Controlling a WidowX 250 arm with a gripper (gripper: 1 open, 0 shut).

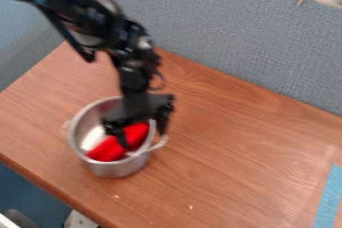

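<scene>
A silver metal pot [104, 166] with two handles sits on the wooden table at the lower left. Inside it lies a red object [110, 147]. The black gripper [134, 122] is over the pot's right side, low and blurred by motion, partly covering the red object. Its fingers are too blurred to show clearly whether they touch anything.
The wooden table [234, 152] is clear to the right, with a strip of blue tape [329, 194] near the right edge. A grey padded wall [227, 32] runs along the back. The table edge is at the lower left.
</scene>
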